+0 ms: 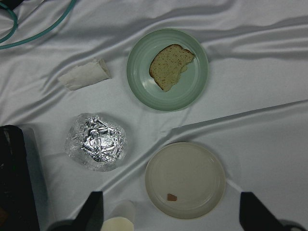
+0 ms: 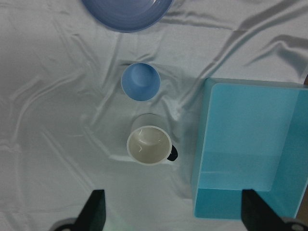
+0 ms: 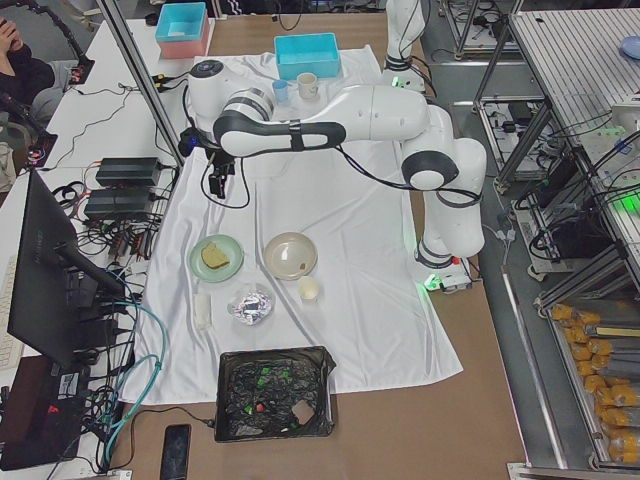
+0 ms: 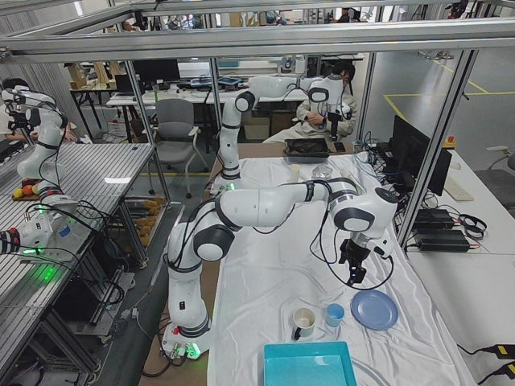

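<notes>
My left gripper hangs open over the cloth, above a green plate with a bread slice, a beige plate with a small brown piece, a foil bundle in clear plastic, a white napkin and a cream cup. My right gripper is open above the other end, where a blue plate, blue cup, white mug and turquoise bin stand.
A black lined tray with scraps sits at one table end beside a phone. Monitors, black boxes and cables line the side desk. The middle of the cloth is clear.
</notes>
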